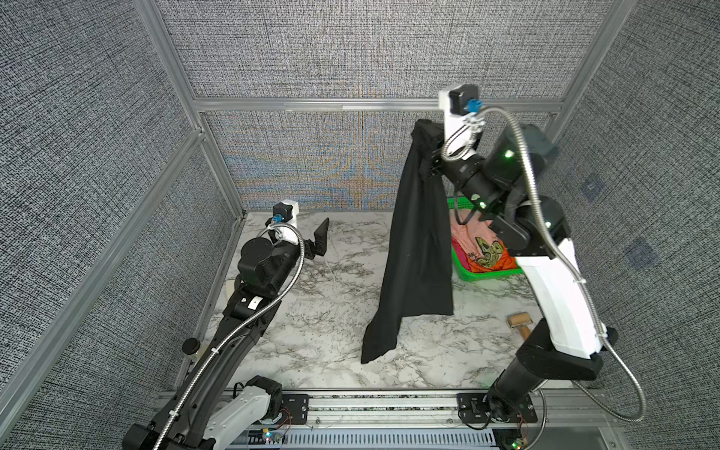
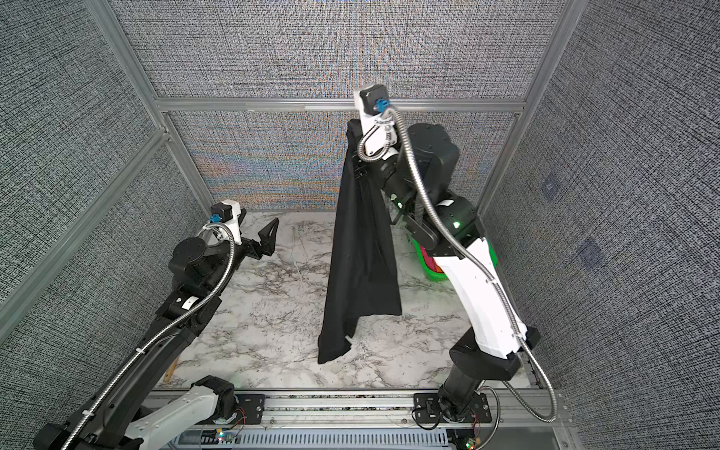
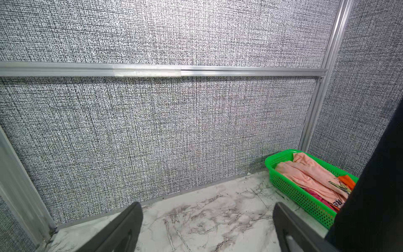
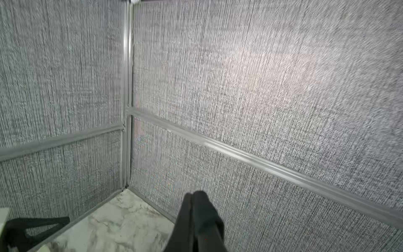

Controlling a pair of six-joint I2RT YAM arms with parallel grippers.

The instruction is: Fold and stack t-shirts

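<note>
A black t-shirt (image 1: 420,247) hangs in a long drape from my right gripper (image 1: 430,159), which is raised high near the back wall and shut on the cloth near its top. The shirt's lower end reaches over the middle of the table. In the right wrist view the fingers (image 4: 205,224) are together; the cloth itself is hardly distinguishable there. My left gripper stands open and empty above the left part of the table, apart from the shirt, whose dark edge (image 3: 373,201) shows at right in the left wrist view.
A green basket (image 3: 300,203) at the back right holds pink (image 3: 308,174) and orange-red clothes. A wooden-handled roller (image 1: 519,319) lies at the right, partly behind the right arm. The centre of the marble table (image 1: 322,330) is bare.
</note>
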